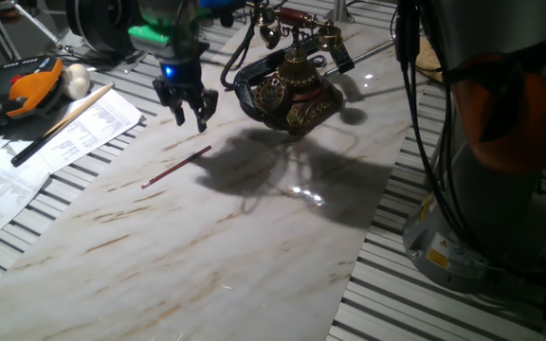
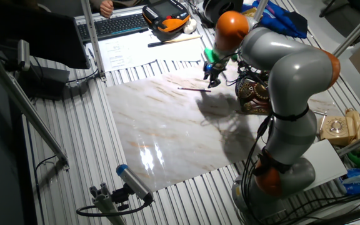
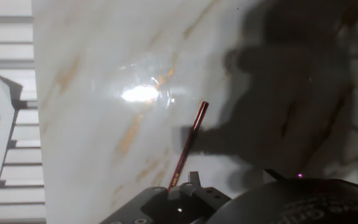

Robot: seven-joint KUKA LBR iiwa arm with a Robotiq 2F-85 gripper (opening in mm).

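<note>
A thin dark-red pencil (image 1: 176, 167) lies flat on the marble-patterned board (image 1: 169, 256). Above the board, near the pencil's far end in exterior view 1, hangs my gripper (image 1: 192, 124), its fingers pointing down and parted, with nothing seen between them. The wrist view shows the pencil (image 3: 189, 142) running up from behind the left finger (image 3: 194, 179), whose parts hide its lower end. From the other side, exterior view 2 has the gripper (image 2: 212, 83) just above and right of the pencil (image 2: 194, 89).
An ornate old-style telephone (image 1: 297, 95) stands close to my gripper on the right. Papers (image 1: 83, 133) with a dark stick (image 1: 63, 124) lie off the board's left edge, beside an orange-black device (image 1: 15, 90). The board's near part is clear.
</note>
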